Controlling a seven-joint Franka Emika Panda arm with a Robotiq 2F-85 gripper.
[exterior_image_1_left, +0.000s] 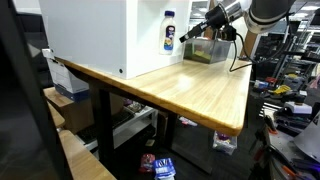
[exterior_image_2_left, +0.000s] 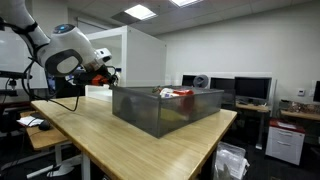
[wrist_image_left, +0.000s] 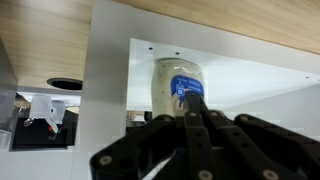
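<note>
A clear bottle with a blue-and-white label and a blue cap stands upright inside the open white cabinet, on its bottom board. The wrist view looks at this bottle from the side, its upper part hidden behind my dark fingers. My gripper is just to the bottle's right in the first exterior view, at about the height of its label, and looks apart from it. It is shut, and nothing shows between its fingers. From the other side, my gripper appears in front of the white cabinet, with the bottle hidden.
The large white cabinet holds the bottle. A grey open bin holding several items sits further along the table. Clear wooden tabletop extends toward the near edge. Boxes and clutter lie on the floor below.
</note>
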